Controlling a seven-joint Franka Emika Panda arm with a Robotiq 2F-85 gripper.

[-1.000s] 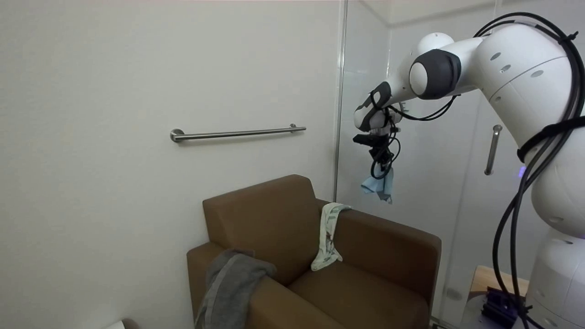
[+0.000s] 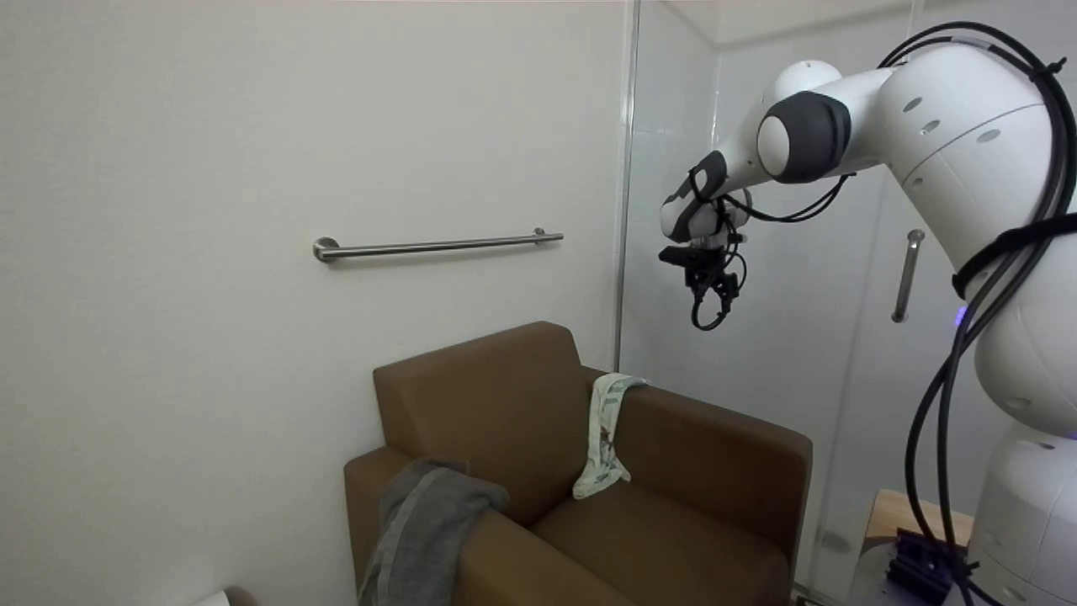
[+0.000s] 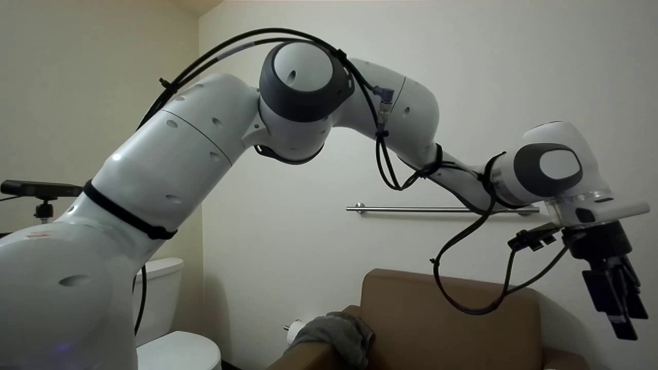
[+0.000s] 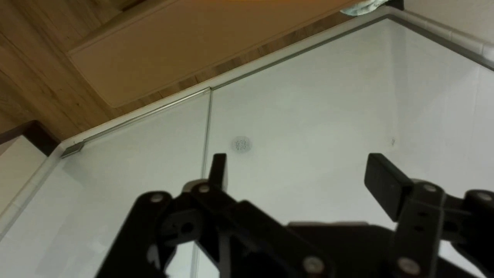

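Over the glass shower enclosure, my gripper points down with its two black fingers spread apart. Bare white surface shows between them and nothing is held. From the side, the gripper [image 3: 630,324] hangs clear at the arm's end, right of the brown armchair [image 3: 432,320]. No light blue cloth is visible in any current view. A patterned pale cloth [image 2: 606,434] drapes over the chair's far armrest, and a grey towel [image 2: 429,530] covers the near one.
A metal grab bar [image 2: 439,247] is fixed to the wall behind the chair. The glass wall [image 2: 666,202] and its door handle [image 2: 909,274] stand beside the arm. A round drain [image 4: 241,144] lies in the pale shower floor. A toilet [image 3: 179,351] stands at far left.
One second ago a light blue cloth hung from my gripper. It is gone from the gripper now and out of sight. The wrist has shifted slightly right in exterior view 1.
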